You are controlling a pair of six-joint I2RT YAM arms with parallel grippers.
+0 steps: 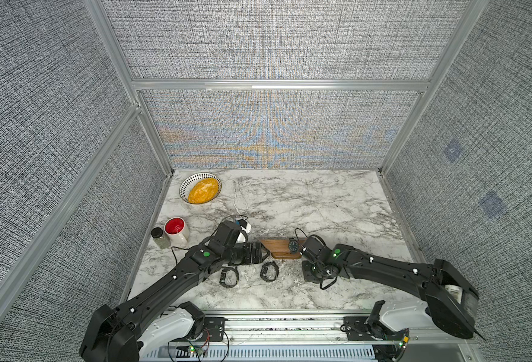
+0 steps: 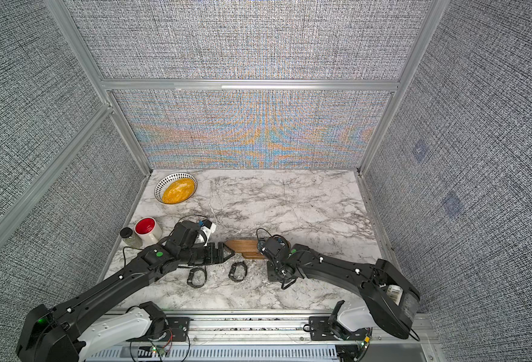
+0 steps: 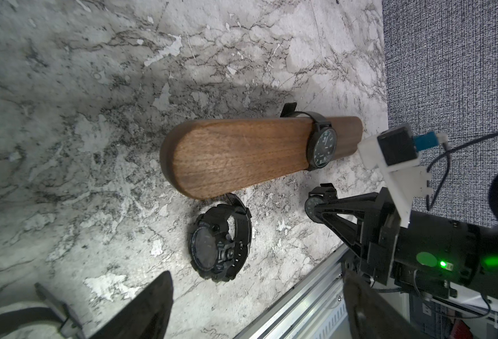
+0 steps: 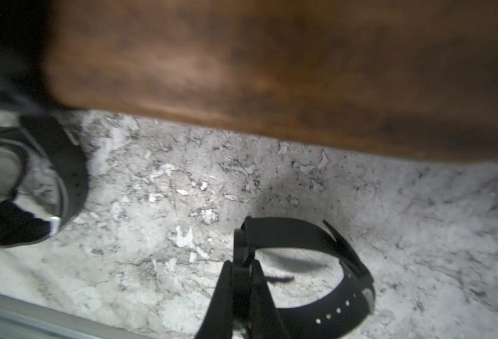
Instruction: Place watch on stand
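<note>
The wooden stand point(image 3: 237, 149) lies on the marble table, with one black watch point(image 3: 323, 148) strapped around it toward its right end. Pinched at its case, a second black watch point(image 4: 294, 232) is in my right gripper, which is shut on it just in front of the stand; its strap loop points right. Another dark watch point(image 3: 217, 243) rests on the table by the stand's near left end. The strap of one more watch point(image 3: 23, 317) shows at lower left. My left gripper is wide open and empty, left of the stand.
A red-lined mug point(image 1: 176, 229), a dark-lidded jar point(image 1: 159, 237) and a patterned bowl point(image 1: 200, 188) with a yellow thing in it stand at the left. The table's back and right are clear. A metal rail point(image 1: 284, 322) borders the front.
</note>
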